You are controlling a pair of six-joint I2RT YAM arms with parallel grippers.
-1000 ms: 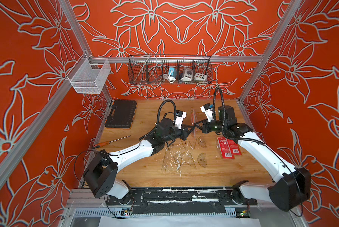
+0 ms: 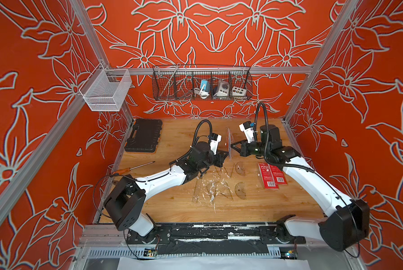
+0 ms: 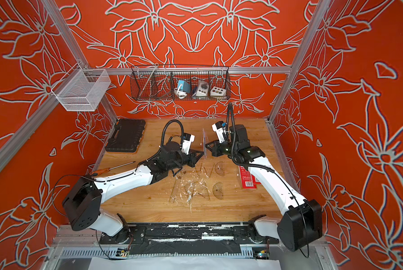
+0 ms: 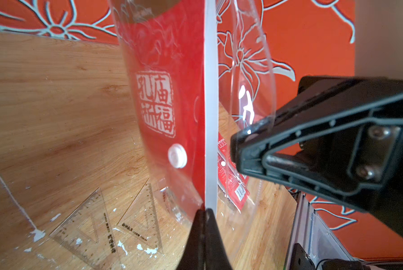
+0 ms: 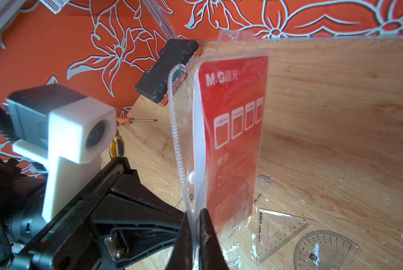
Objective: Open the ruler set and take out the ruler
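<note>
A clear pouch with a red card (image 4: 174, 90), the ruler set, stands upright above the table between my grippers; edge-on, it is a thin strip (image 2: 229, 141) in the top left view. My right gripper is shut on the clear plastic edge of this pouch. My left gripper is shut at the pouch's other side, its tips close to the white card edge; whether plastic lies between them is hard to see. Clear set squares (image 4: 89, 225) and a protractor (image 5: 325, 252) lie on the table below. No ruler shows inside the pouch.
Red packages (image 2: 268, 175) lie right of the grippers. A black case (image 2: 143, 135) and an orange screwdriver (image 2: 122, 171) are at the left. White scraps litter the front middle. Bare wood (image 2: 183, 130) shows at the back.
My left arm has shifted slightly, its gripper a little left and away from the right one's tips. The pouch shows more edge-on in the top left view. The right arm has barely moved.
</note>
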